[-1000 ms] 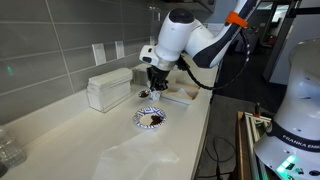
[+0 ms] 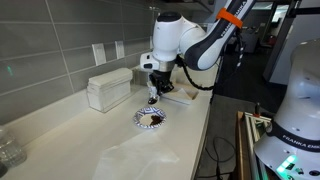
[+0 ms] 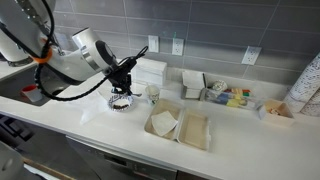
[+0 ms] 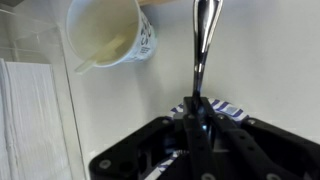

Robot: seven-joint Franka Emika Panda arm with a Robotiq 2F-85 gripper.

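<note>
In the wrist view my gripper is shut on a shiny metal utensil, probably a spoon; its far end runs out of the top of that view. A white paper cup stands to the upper left, with a pale stick or handle inside it. Partly hidden below my fingers is a blue-and-white patterned plate. From exterior view 1, the plate lies on the counter with a dark patch on it, and my gripper hangs behind and above it.
Right of the cup stand open cardboard boxes. A white holder lines the wall. A clear sheet or bag lies on the near counter, and glass jars stand at the left.
In exterior view 1 my arm has shifted slightly left. The held utensil's end has swung from the left to hang lower, closer to the plate's far rim. The plate has stayed put.
</note>
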